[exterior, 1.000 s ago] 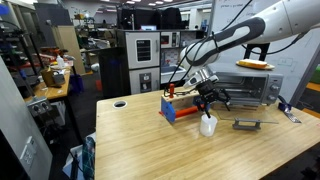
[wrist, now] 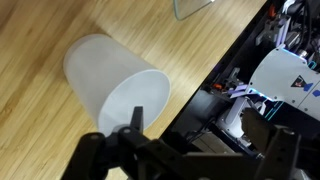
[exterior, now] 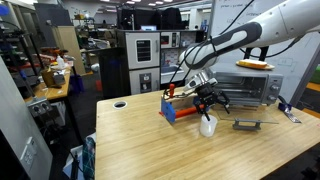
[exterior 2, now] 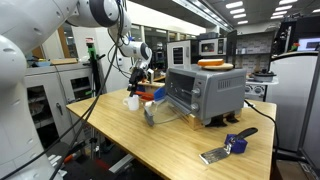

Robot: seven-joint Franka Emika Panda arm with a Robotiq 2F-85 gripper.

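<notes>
A white cup (exterior: 208,126) stands on the wooden table, right below my gripper (exterior: 208,110). In the wrist view the cup (wrist: 105,85) fills the left side, its mouth turned toward me and looking empty. My gripper is open there, with its dark fingers (wrist: 265,130) well apart. The left finger overlaps the cup's near rim; whether it is inside the mouth or just above it, I cannot tell. Exterior view 2 shows the cup (exterior 2: 133,103) small and far off, under the arm.
A silver toaster oven (exterior: 245,87) with a yellow-orange item on top stands behind the cup. Red and blue objects (exterior: 180,110) lie close to its left. Tools, including a purple-blue one (exterior 2: 236,143), lie at the table's other end. The table's near left part is clear.
</notes>
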